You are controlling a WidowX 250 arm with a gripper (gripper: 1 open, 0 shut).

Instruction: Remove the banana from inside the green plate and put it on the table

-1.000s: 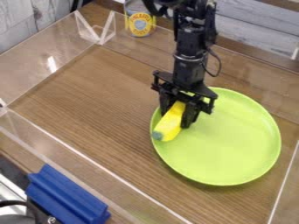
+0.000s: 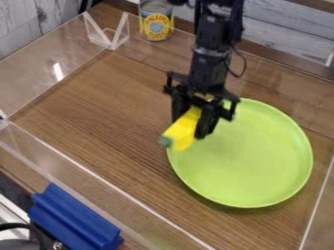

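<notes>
A yellow banana (image 2: 185,128) with a greenish tip is held between the fingers of my black gripper (image 2: 200,115), which is shut on it. The banana's upper part is hidden by the fingers. It appears over the left rim of the green plate (image 2: 255,166), its tip reaching out past that edge. Whether the banana is clear of the plate's surface is hard to tell from this one view. The rest of the plate is empty.
Bare brown table (image 2: 104,107) stretches to the left of the plate. A blue box (image 2: 73,217) sits at the lower left, and a can (image 2: 155,20) stands at the back. A clear wall (image 2: 92,186) runs along the front left edge.
My gripper has shifted slightly left, carrying the banana along. The banana's tip has moved left and up, from inside the plate's left edge to just beyond it.
</notes>
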